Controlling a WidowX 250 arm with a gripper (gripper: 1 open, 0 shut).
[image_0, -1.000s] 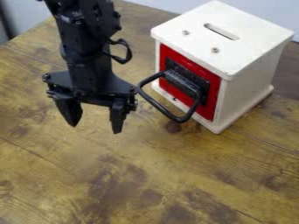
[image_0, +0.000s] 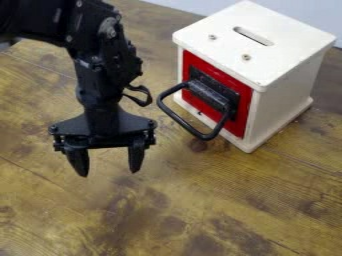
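Note:
My black gripper (image_0: 107, 160) hangs low over the wooden tabletop on the left, its two fingers spread apart with nothing between them. To its right stands a white wooden box (image_0: 267, 50) with a slot in its top and a red front panel (image_0: 230, 126). A dark ribbed block sits in that panel, and a black loop handle (image_0: 181, 121) sticks out from it toward me. The gripper is left of the handle, apart from it.
Bare wooden surface (image_0: 174, 210) fills the foreground and the area right of the box. The arm takes up the upper left.
Over the last second my gripper has moved down in the view. The box and its handle look unchanged.

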